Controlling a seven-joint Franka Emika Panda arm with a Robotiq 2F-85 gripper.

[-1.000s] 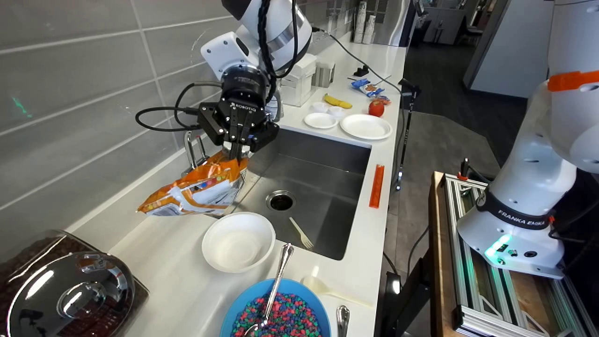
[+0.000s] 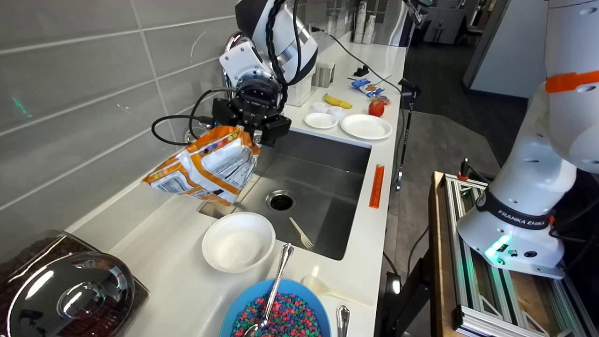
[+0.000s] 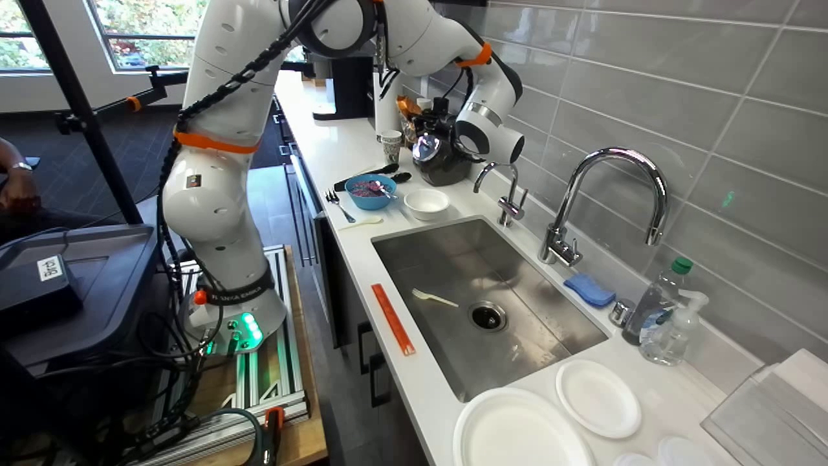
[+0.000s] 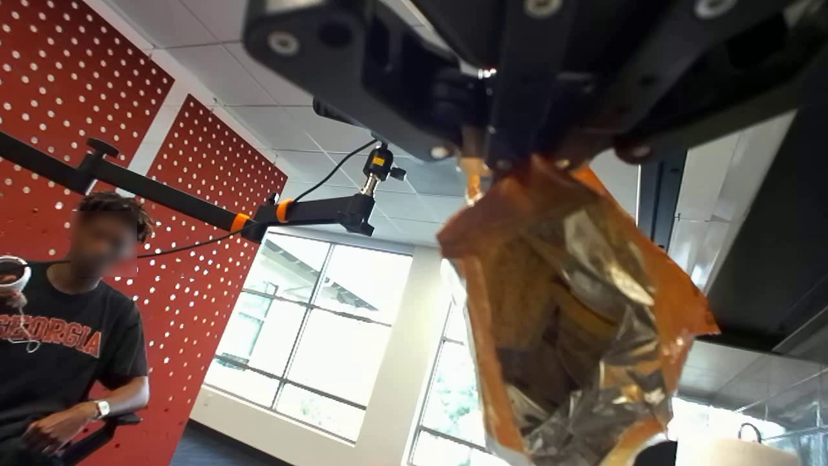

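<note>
In exterior view 1, my gripper (image 2: pixel 255 136) hangs over the left edge of the sink, shut on the top edge of an orange-and-white snack bag (image 2: pixel 216 165). The bag slants down to the left from the fingers, its printed back with a barcode facing the camera. The wrist view has the bag (image 4: pixel 574 310) below the fingers, its silvery inside showing through an open mouth. What the bag contains is hard to tell. On the counter below stands a white bowl (image 2: pixel 238 242), apart from the bag; no contents show in it.
A blue bowl (image 2: pixel 227 321) of colourful cereal with a metal spoon stands in front. A dark glass jar (image 2: pixel 70 295) is at left. The sink (image 2: pixel 331 182) holds a pale fork (image 2: pixel 301 233). Faucets (image 3: pixel 605 155) rise along the wall; plates (image 2: pixel 366 127) lie beyond the sink.
The gripper has risen and tilted, bringing the bag up with it. More of the bag's printed back now faces the camera. The bowls and the jar have stayed where they were.
</note>
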